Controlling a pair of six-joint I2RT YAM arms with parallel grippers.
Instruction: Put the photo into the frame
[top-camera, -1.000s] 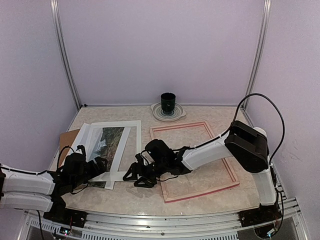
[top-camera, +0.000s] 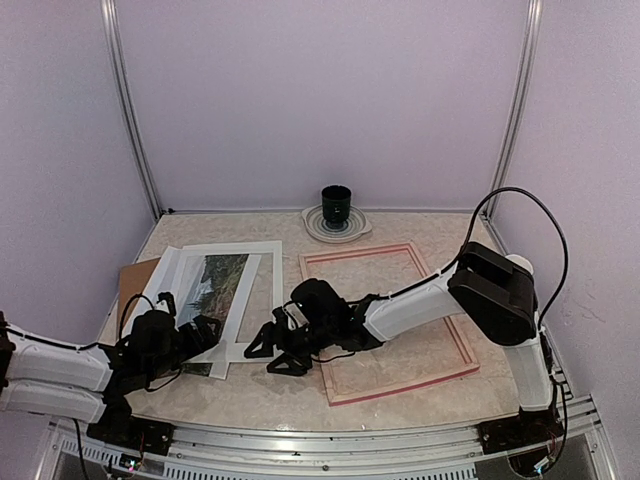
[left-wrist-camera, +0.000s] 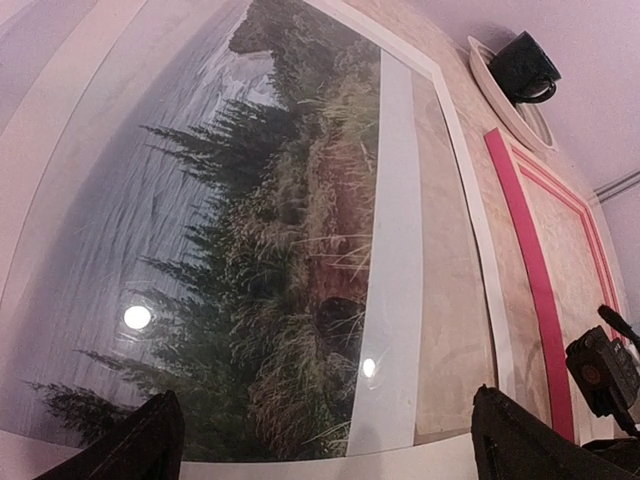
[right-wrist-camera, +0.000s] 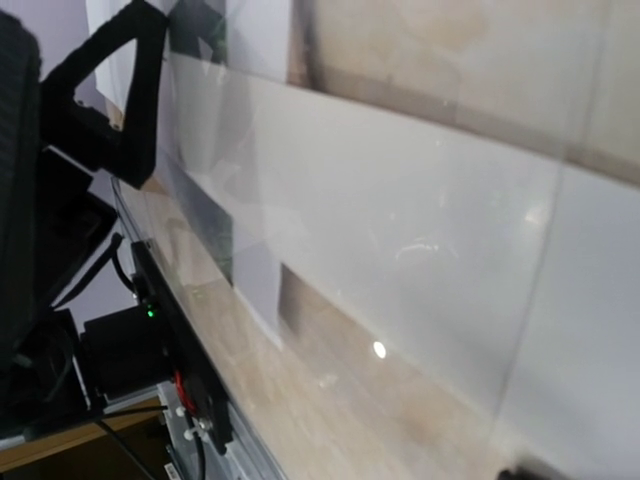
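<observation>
A landscape photo (top-camera: 220, 285) with white borders lies at the left, overlapping a white frame (top-camera: 275, 290); in the left wrist view the photo (left-wrist-camera: 250, 250) fills the middle, under a glossy surface. My left gripper (top-camera: 190, 335) is over the photo's near part, its two fingers wide open. My right gripper (top-camera: 272, 350) is low at the white frame's near-right corner; its fingers appear apart in the top view, with nothing visible between them. In the right wrist view a clear sheet crosses white border strips.
A red-edged frame (top-camera: 400, 395) lies on the right, partly under the right arm. A dark mug (top-camera: 336, 205) stands on a round plate (top-camera: 355, 230) at the back middle. A brown board (top-camera: 137, 275) lies at the far left. The front edge has a metal rail.
Both arms have barely moved; my right gripper shifts very slightly. The photo and frames look unchanged.
</observation>
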